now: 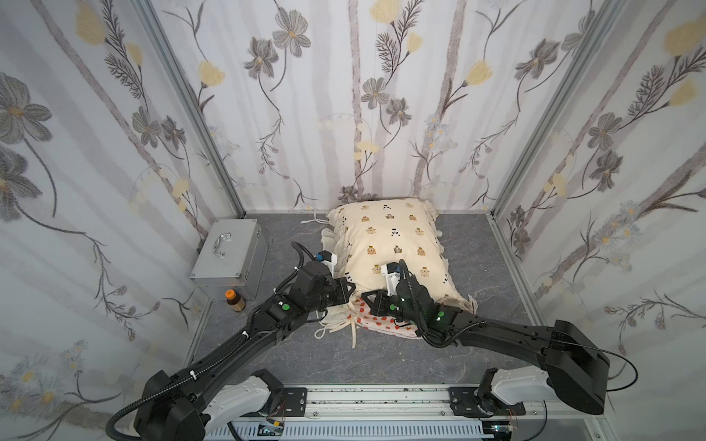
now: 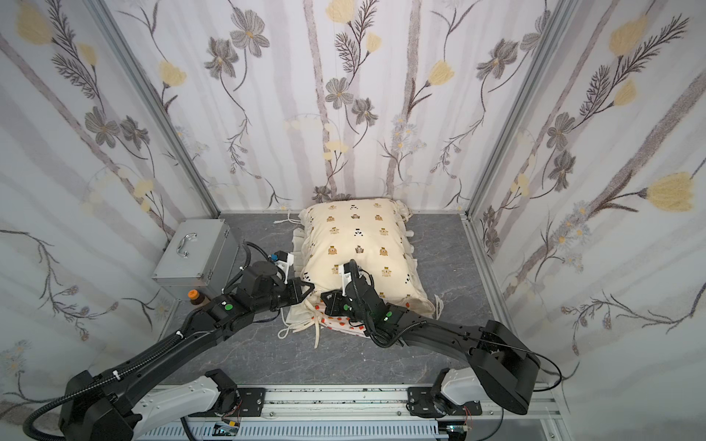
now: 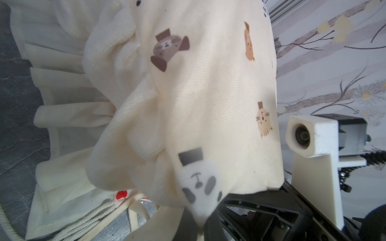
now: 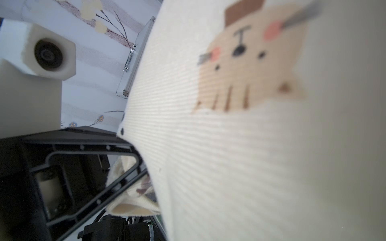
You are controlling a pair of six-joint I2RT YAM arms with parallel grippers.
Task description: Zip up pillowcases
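The cream pillowcase (image 1: 395,239), printed with small animals, lies plump at the back middle. A white inner piece with red spots (image 1: 388,323) shows at its near edge, beneath the grippers. At the near left part of that edge, my left gripper (image 1: 351,287) is shut on the pillowcase; its dark fingers (image 3: 184,229) pinch cloth under a panda print in the left wrist view. Close to its right, my right gripper (image 1: 367,297) looks shut at the same edge. Cloth fills the right wrist view and hides its fingertips. No zipper can be made out.
A silver case (image 1: 229,253) stands at the left, with an orange-capped brown bottle (image 1: 234,300) before it. Loose ties (image 1: 339,323) hang at the near left corner. Grey floor is bare at the front and right.
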